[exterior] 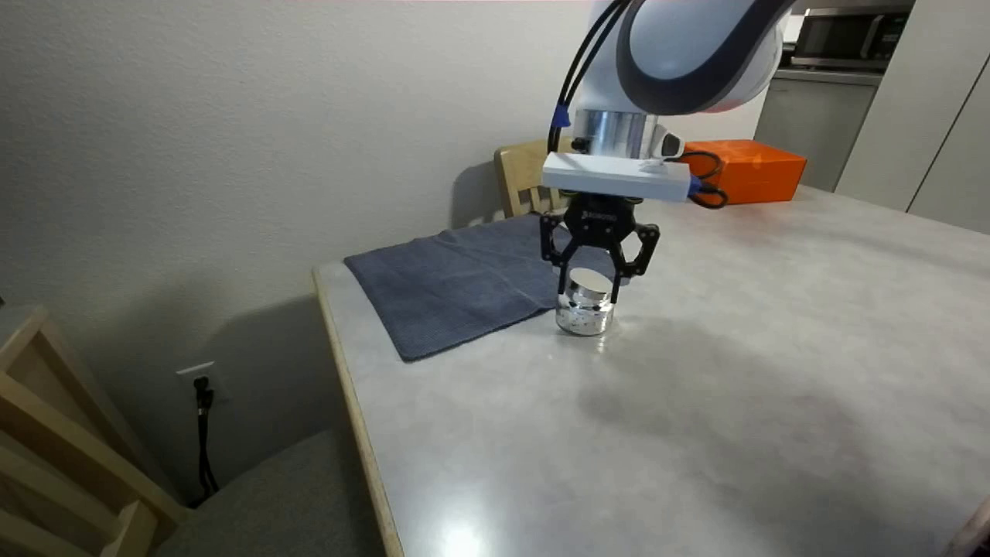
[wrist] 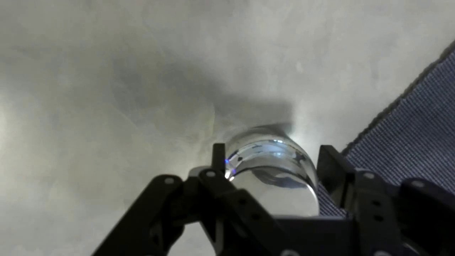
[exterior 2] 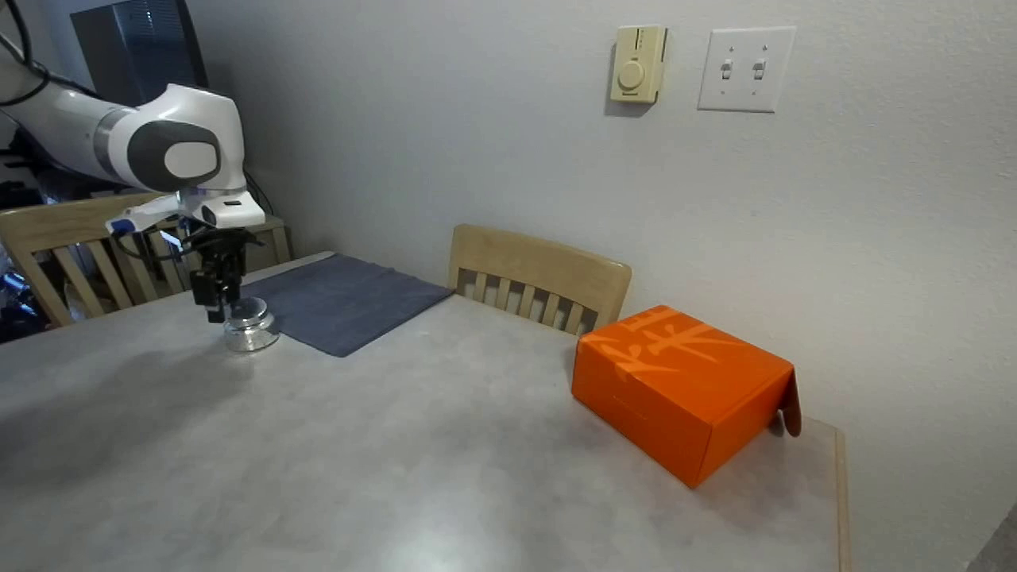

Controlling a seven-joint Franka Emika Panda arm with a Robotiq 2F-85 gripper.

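A shiny silver jar with a flat lid (exterior: 585, 319) stands upright on the pale grey table, just off the corner of a dark blue cloth (exterior: 455, 283). My black gripper (exterior: 588, 296) points down over it, one finger on each side, shut on the jar near its lid. From above, the wrist view shows the mirror-like lid (wrist: 277, 194) between the two fingers; the left one lies against the jar's side. Part of the lid is hidden behind the gripper's body. The jar's base (exterior 2: 252, 342) appears to rest on the table.
Far down the table sits an orange box (exterior 2: 682, 376) with an open flap. A wooden chair (exterior 2: 539, 272) stands against the wall side. Between jar and box, the tabletop (exterior 2: 429, 419) is bare. The table's wooden edge (exterior: 357, 418) runs along the near left.
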